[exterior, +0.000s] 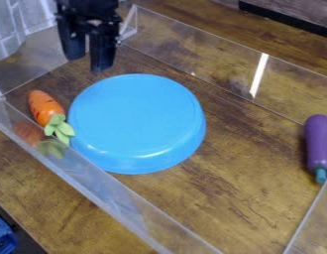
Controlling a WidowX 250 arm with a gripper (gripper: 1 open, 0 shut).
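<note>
A blue upturned round dish or lid [137,121] lies in the middle of a wooden surface inside clear walls. An orange toy carrot [48,111] with green leaves lies left of it. My dark gripper [87,50] hangs above and behind the dish at the upper left, apart from both. Its fingers are blurred, so whether it is open or shut is unclear.
A purple eggplant [318,144] lies at the right edge. Clear walls run along the left and front. A blue object [1,235] sits outside at the lower left. The wood right of the dish is otherwise bare.
</note>
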